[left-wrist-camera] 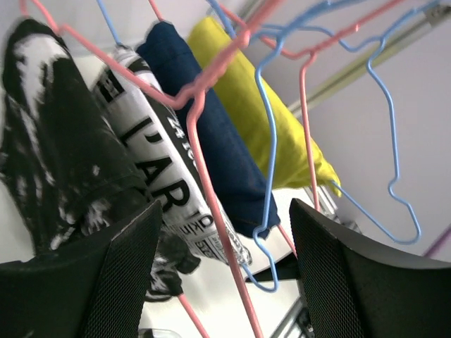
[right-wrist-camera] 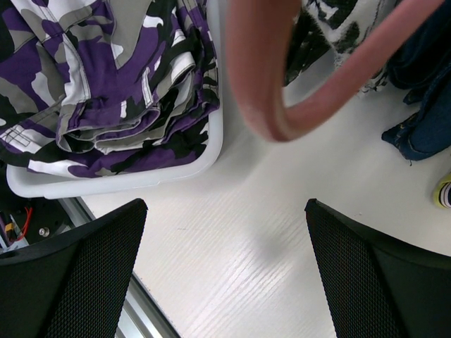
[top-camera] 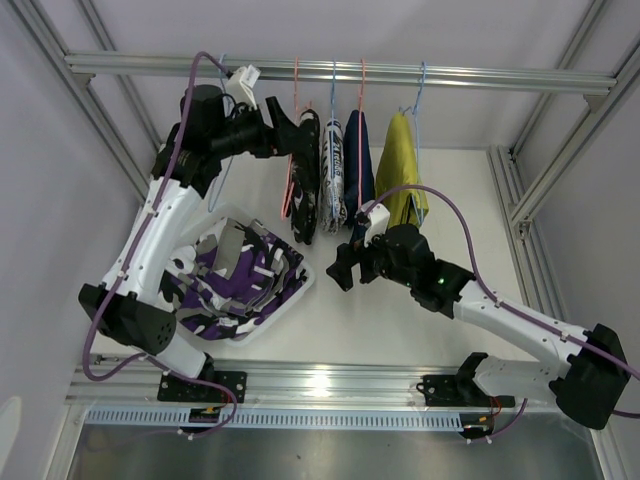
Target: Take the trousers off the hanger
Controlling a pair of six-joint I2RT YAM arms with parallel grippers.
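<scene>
Folded garments hang on wire hangers: black patterned (top-camera: 305, 175), white lettered (top-camera: 333, 180), dark navy (top-camera: 360, 160), and yellow (top-camera: 398, 165). My left gripper (top-camera: 280, 130) is open at the pink hanger beside the black garment; in the left wrist view pink and blue wires lie between and beyond its fingers. My right gripper (top-camera: 352, 262) stands open below the navy garment, a blurred pink shape close above it in the right wrist view.
A white tray (top-camera: 300, 295) with purple camouflage trousers (top-camera: 225, 280) lies at lower left. The rail (top-camera: 450, 75) spans the top. The floor right of the tray is mostly clear.
</scene>
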